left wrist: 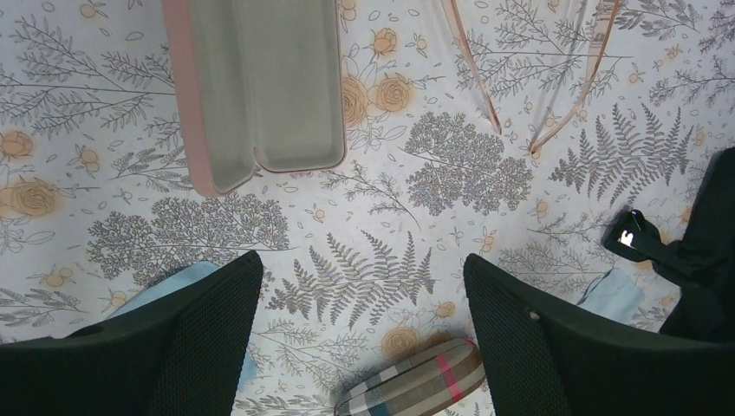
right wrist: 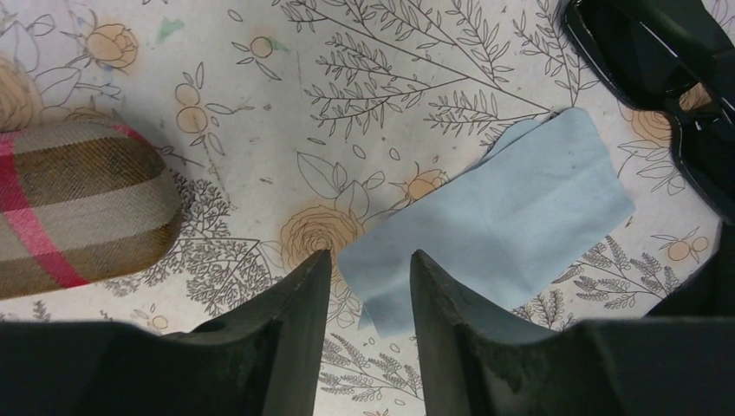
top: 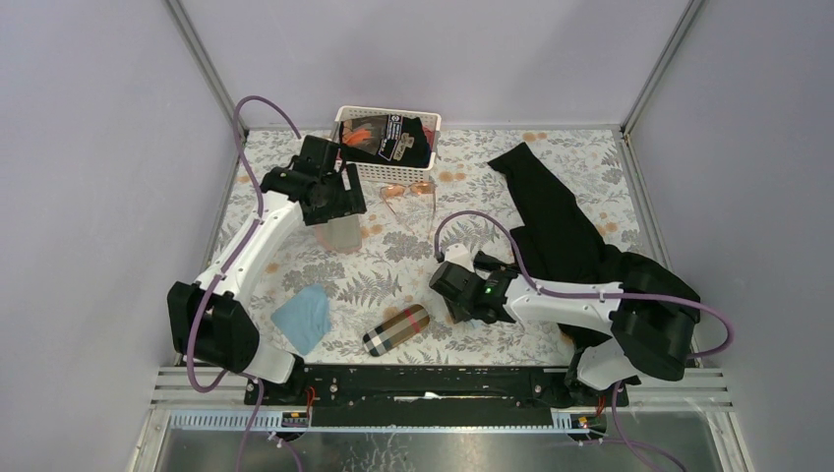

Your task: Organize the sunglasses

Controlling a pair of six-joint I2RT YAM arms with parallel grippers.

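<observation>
Clear sunglasses with orange-tinted lenses (top: pixel 421 188) lie unfolded below the basket; their temples (left wrist: pixel 472 65) show in the left wrist view. Left of them rests an open pink case (left wrist: pixel 299 87) with a grey lining, empty where visible. My open left gripper hangs above the table with nothing between its fingers. A closed plaid case (top: pixel 396 330) lies near the front. My right gripper is part open over one end of a small light blue cloth (right wrist: pixel 511 212); I cannot tell whether it touches. Glossy black sunglasses (right wrist: pixel 641 43) lie beyond that cloth.
A white basket (top: pixel 393 172) with dark packaged items stands at the back. Another blue cloth (top: pixel 304 317) lies front left. Black fabric (top: pixel 565 236) covers much of the right side. Clear table shows between the open case and the plaid case.
</observation>
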